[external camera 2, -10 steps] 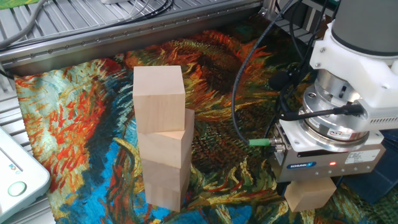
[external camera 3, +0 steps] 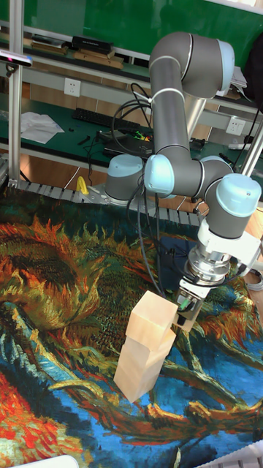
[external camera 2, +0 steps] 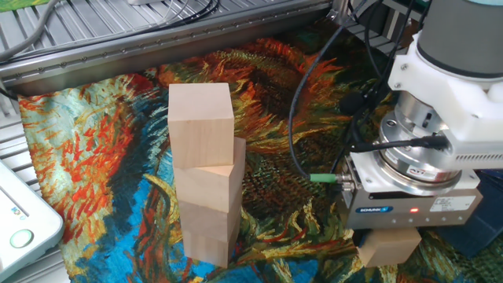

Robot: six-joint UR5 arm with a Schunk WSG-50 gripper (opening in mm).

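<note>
Plain wooden cubes stand in a tower (external camera 2: 206, 189) on the painted cloth, left of centre in exterior view 2. Its top cube (external camera 2: 200, 124) sits slightly twisted and offset over the one below. To the right, my gripper (external camera 2: 383, 236) points downward, shut on another wooden block (external camera 2: 390, 250) beneath its metal body. Much of the fingers is hidden by the block and the housing. In exterior view 3 the tower (external camera 3: 141, 363) partly covers the held block (external camera 3: 185, 321), which appears raised off the cloth.
A colourful painted cloth (external camera 2: 86, 149) covers the table, with free room around the tower. At the left edge lies a white device with a green button (external camera 2: 21, 238). A dark blue object (external camera 2: 474, 233) is behind the gripper. A black cable (external camera 2: 292, 130) loops beside the arm.
My gripper and the block under it have shifted slightly left in exterior view 2, toward the tower. The tower has not moved.
</note>
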